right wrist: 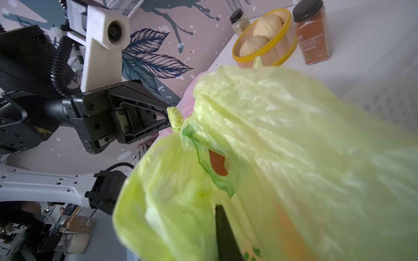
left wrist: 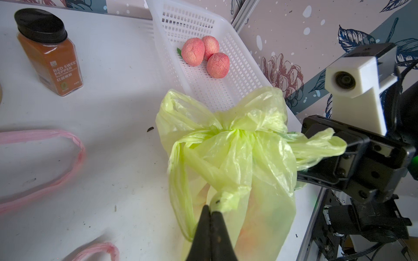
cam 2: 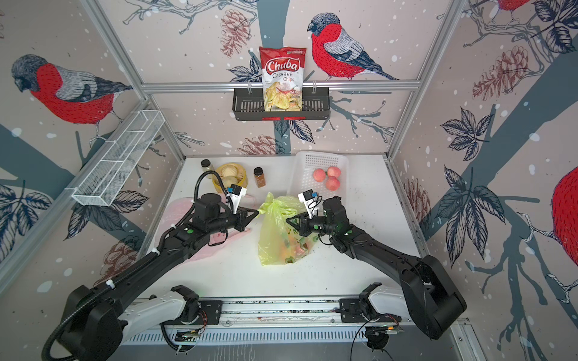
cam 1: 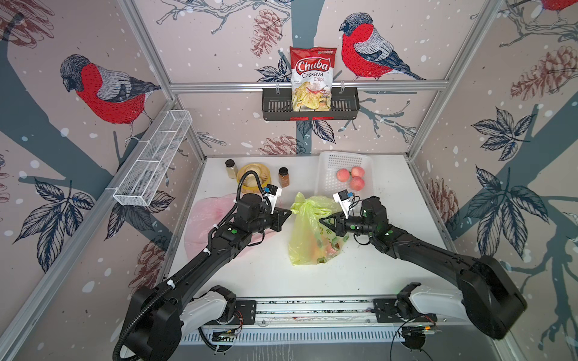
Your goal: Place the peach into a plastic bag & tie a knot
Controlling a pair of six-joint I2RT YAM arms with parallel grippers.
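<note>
A yellow-green plastic bag stands mid-table, its top gathered and twisted, with something pinkish showing through. My left gripper is shut on a thin twisted end of the bag at its left. My right gripper is at the bag's upper right; in the left wrist view a tail of plastic lies over it. In the right wrist view bag plastic hides most of its fingers, so its opening is unclear. Three peaches lie in a white basket behind the bag.
A pink bag lies flat at the left. A yellow steamer with buns and two spice jars stand at the back. A chips packet sits on the rear shelf. The table's front is clear.
</note>
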